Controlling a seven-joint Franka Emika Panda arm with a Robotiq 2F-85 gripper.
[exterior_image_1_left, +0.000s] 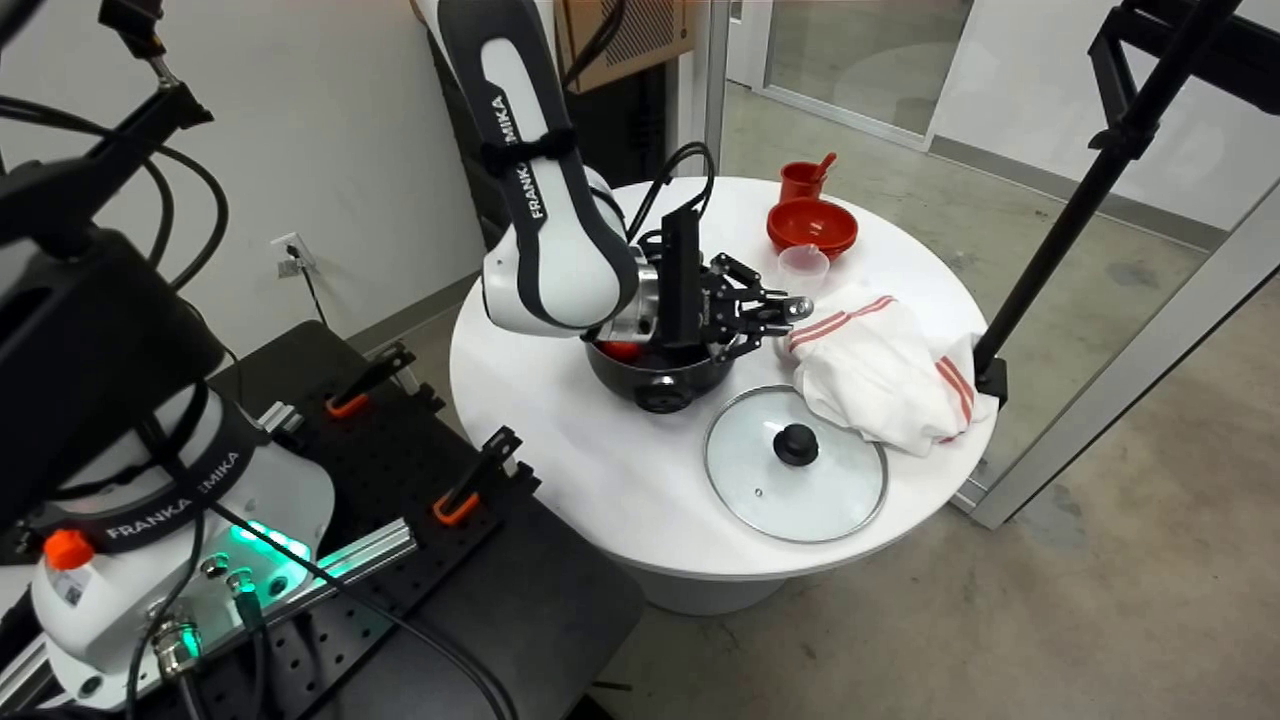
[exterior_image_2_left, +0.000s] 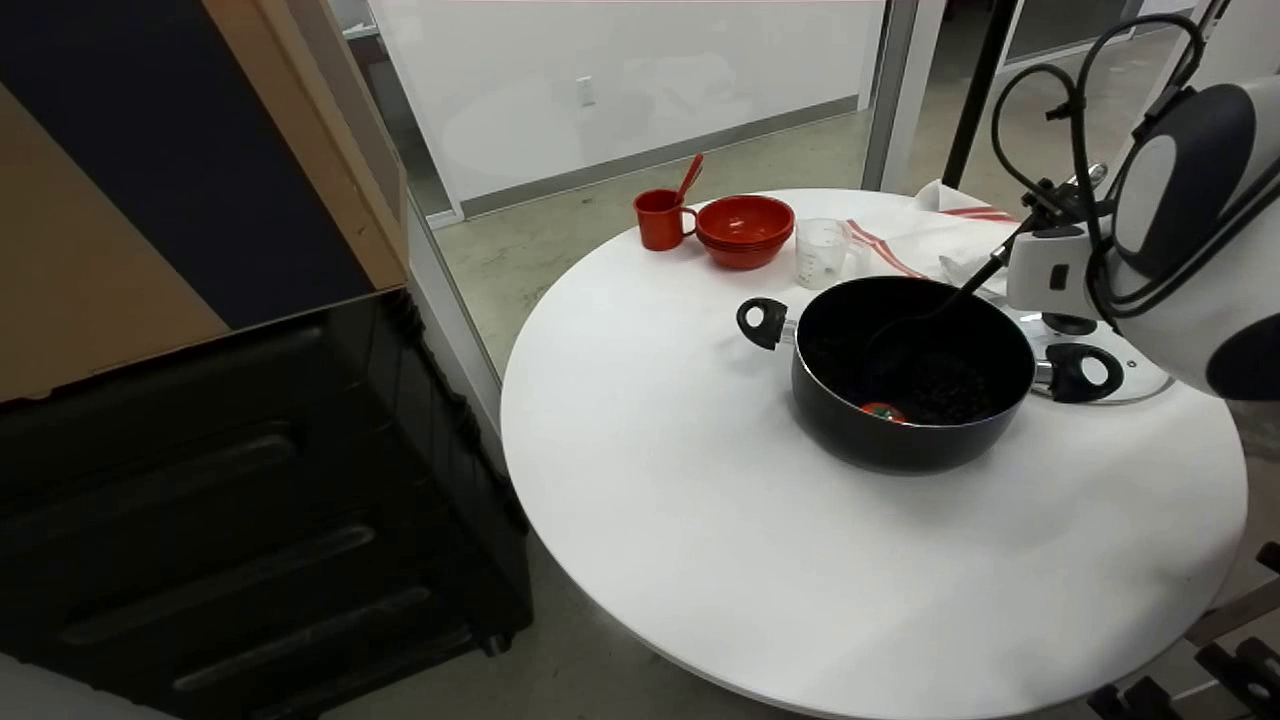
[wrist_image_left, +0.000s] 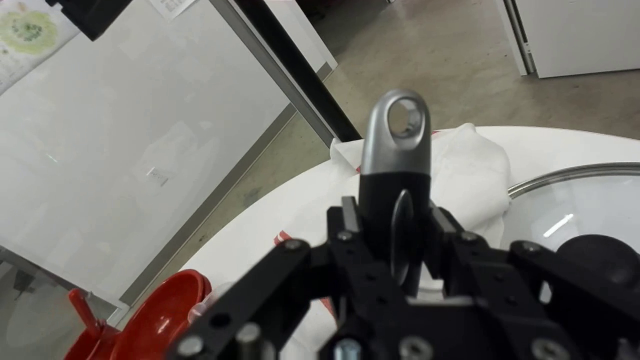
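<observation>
My gripper is shut on the black handle of a utensil (wrist_image_left: 396, 150), whose silver end with a hanging hole points up between the fingers. In exterior view 2 the utensil's dark shaft (exterior_image_2_left: 978, 277) slants down into a black pot (exterior_image_2_left: 894, 446); its lower end is hard to make out against the dark inside. A red tomato (exterior_image_2_left: 883, 410) lies in the pot near the wall closest to that camera. From exterior view 1, the gripper (exterior_image_1_left: 774, 314) reaches over the pot (exterior_image_1_left: 661, 386), and the arm partly covers the tomato (exterior_image_1_left: 619, 350).
A glass lid (exterior_image_1_left: 768, 498) lies flat beside the pot, and a crumpled white towel (exterior_image_1_left: 882, 384) with red stripes is behind it. Red bowls (exterior_image_2_left: 744, 224), a red cup (exterior_image_2_left: 659, 223) and a clear measuring cup (exterior_image_2_left: 821, 254) stand along the edge. The table's near side in exterior view 2 is bare.
</observation>
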